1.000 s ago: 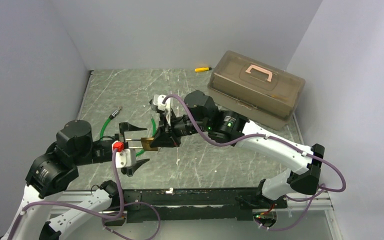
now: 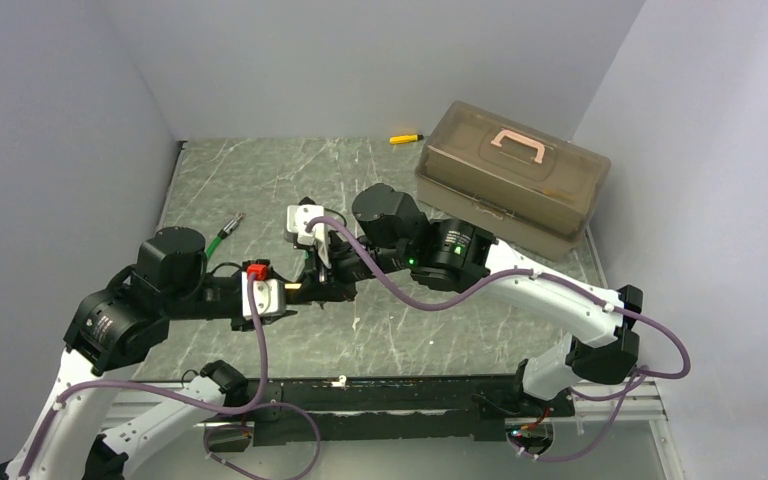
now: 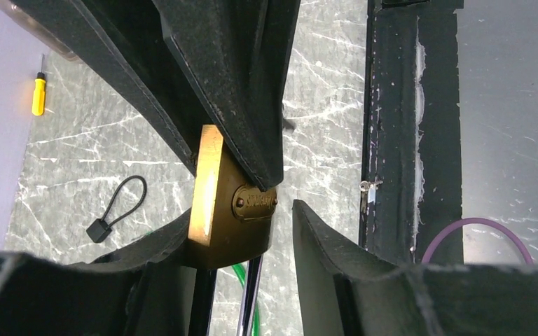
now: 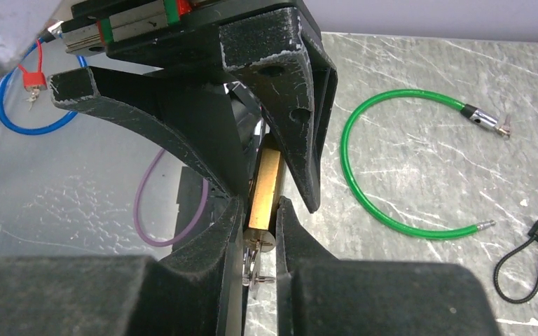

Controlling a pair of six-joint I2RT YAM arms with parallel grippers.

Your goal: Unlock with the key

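A brass padlock (image 3: 228, 217) hangs above the table between both grippers. My right gripper is shut on its body, one finger on each face. Small silver keys (image 4: 253, 266) show at the padlock's lower end, between the right fingers. My left gripper reaches around the padlock from the shackle side, partly open; in the left wrist view its left finger is against the body, while a gap shows beside its right finger (image 3: 322, 245). The silver shackle (image 3: 251, 287) runs back between the left fingers. The top view mostly hides the lock.
A green cable (image 4: 354, 168) and a small black loop tag (image 4: 522, 262) lie on the marble table. A yellow screwdriver (image 2: 406, 139) and a brown toolbox (image 2: 510, 175) are at the back. The table's right front is clear.
The left gripper has come rightward over the padlock and its fingers have narrowed. My right gripper has shifted slightly left, and the two grippers now overlap.
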